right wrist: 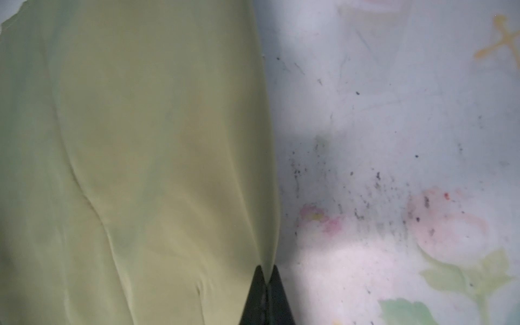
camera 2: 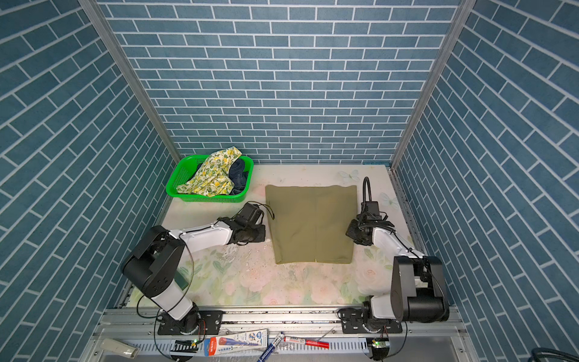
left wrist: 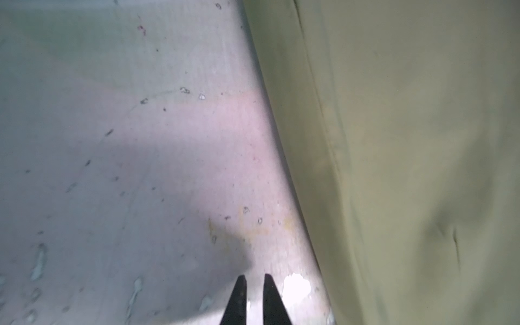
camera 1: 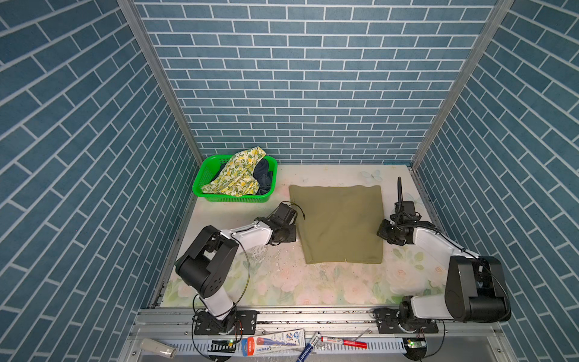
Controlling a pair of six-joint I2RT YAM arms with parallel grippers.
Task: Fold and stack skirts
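Observation:
An olive skirt lies spread nearly flat on the table, its short seam mark near the front edge. At its left edge is my left gripper; in the left wrist view the fingertips of the left gripper stand slightly apart, with table surface showing in the narrow gap and the skirt just to their right. My right gripper is shut at the skirt's right edge. There the edge of the skirt bends in and its creases run to the fingertips, so a thin bit of cloth appears pinched.
A green basket stands at the back left, holding a yellow floral garment and dark blue cloth. Table room is free in front of the skirt and behind it. Pens and a package lie outside the front rail.

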